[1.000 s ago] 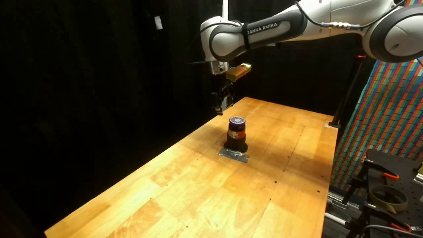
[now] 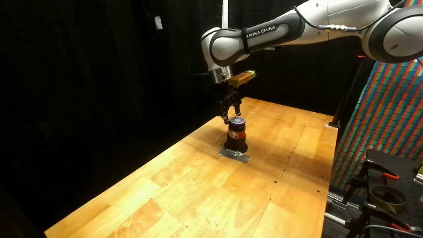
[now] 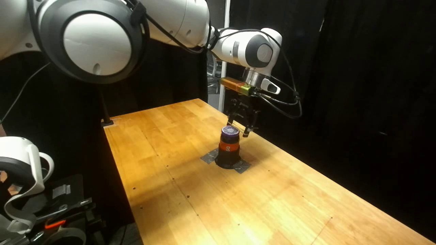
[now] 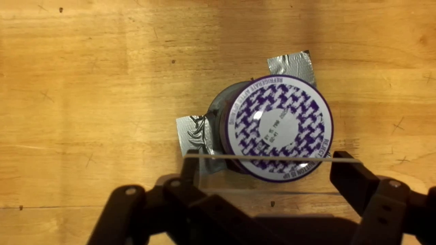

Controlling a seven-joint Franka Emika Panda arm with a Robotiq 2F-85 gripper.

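A dark jar (image 2: 236,135) with an orange label stands upright in a black base (image 3: 227,160). Its purple-and-white patterned lid (image 4: 279,128) is on, facing up. My gripper (image 2: 232,116) points down, just above lid height and slightly off to one side of the jar. In the wrist view its fingertips stand wide apart, with a thin tan band (image 4: 265,157) stretched between them. That band crosses over the near part of the lid; whether it touches cannot be told. The gripper is open, and the jar is not gripped.
Grey tape (image 4: 196,136) lies at the base on the wooden table (image 3: 261,196). Wide bare tabletop surrounds the jar. A black side cart (image 2: 380,174) with clamps and a tape roll (image 2: 388,197) stands beyond the table edge.
My gripper has come down and closer to the jar, and it has turned so that both fingers show apart. The jar and its base have stayed in place.
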